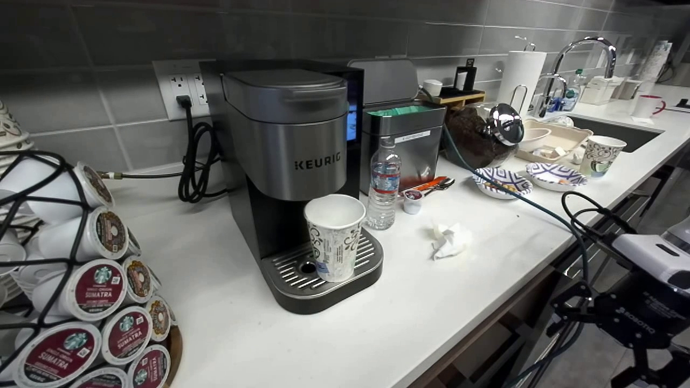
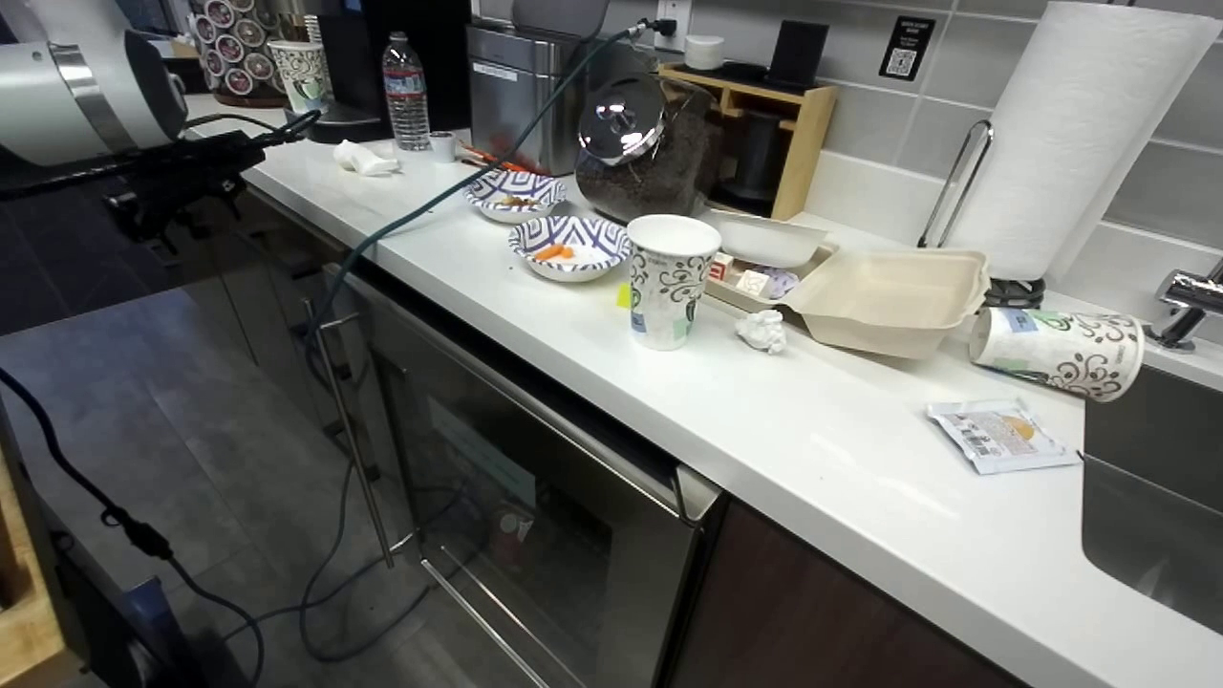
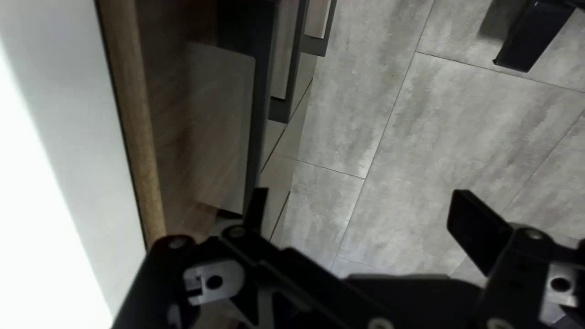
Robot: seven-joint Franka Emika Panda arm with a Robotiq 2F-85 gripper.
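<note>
My gripper stands open off the counter's front edge, its black fingers (image 3: pixel 475 227) wide apart with only grey floor between them. In the first exterior view the gripper (image 1: pixel 592 343) is at the lower right, beyond the edge. A patterned paper cup (image 1: pixel 335 242) stands upright on the drip tray of the grey Keurig coffee maker (image 1: pixel 284 149). Close to it are a water bottle (image 1: pixel 384 187), a small coffee pod (image 1: pixel 412 201) and a crumpled napkin (image 1: pixel 450 240). At the left, a wire holder carries several coffee pods (image 1: pixel 97 289).
Patterned bowls (image 2: pixel 569 248), another upright cup (image 2: pixel 674 281), an open takeout box (image 2: pixel 889 304) and a cup on its side (image 2: pixel 1061 350) crowd the counter towards the sink (image 2: pixel 1147 505). A blue-green cable (image 2: pixel 459 183) crosses above the bowls. Counter space before the coffee maker is bare.
</note>
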